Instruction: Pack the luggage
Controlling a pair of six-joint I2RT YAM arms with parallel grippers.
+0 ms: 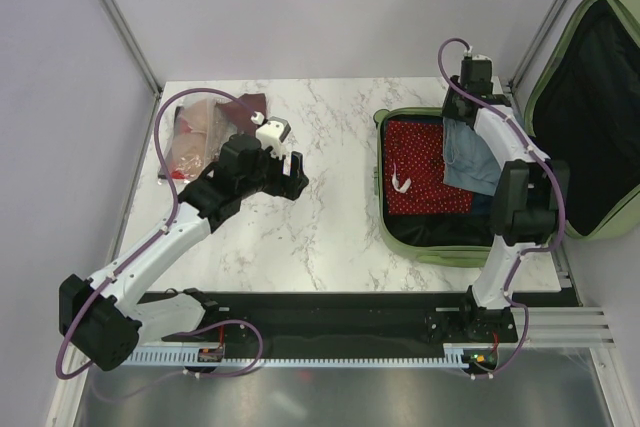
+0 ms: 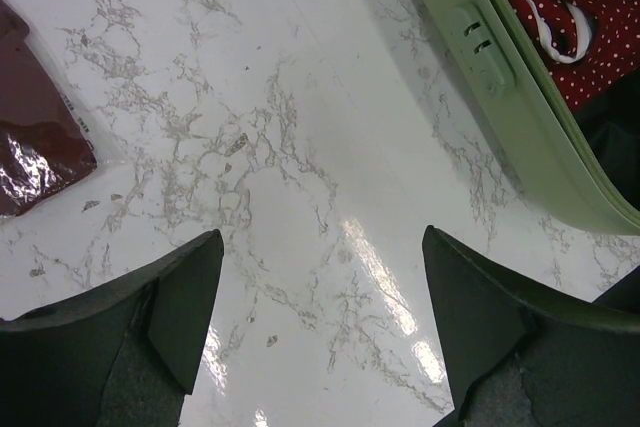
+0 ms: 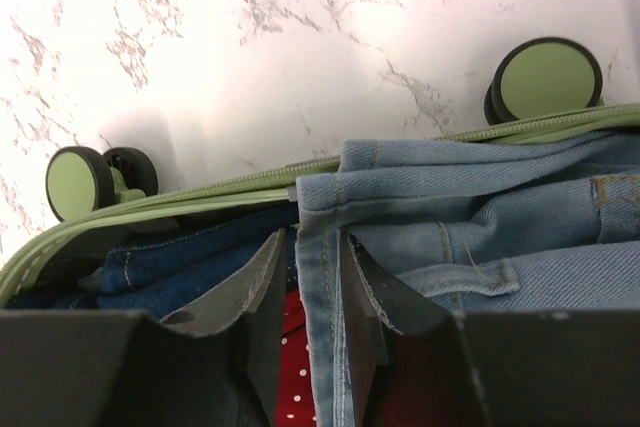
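The open green suitcase (image 1: 420, 252) holds a red dotted cloth (image 1: 420, 182) with a white strap on it, and light blue jeans (image 1: 470, 162) along its right side. At the suitcase's back edge my right gripper is shut on the edge of the jeans (image 3: 520, 217), with dark denim (image 3: 180, 267) beside it. My left gripper stands open over bare table, left of the suitcase, with nothing between its fingers.
Plastic-bagged items (image 1: 195, 147) and a maroon cloth (image 2: 35, 137) lie at the table's back left. The raised lid (image 1: 590, 97) stands at the right. The table's middle is clear.
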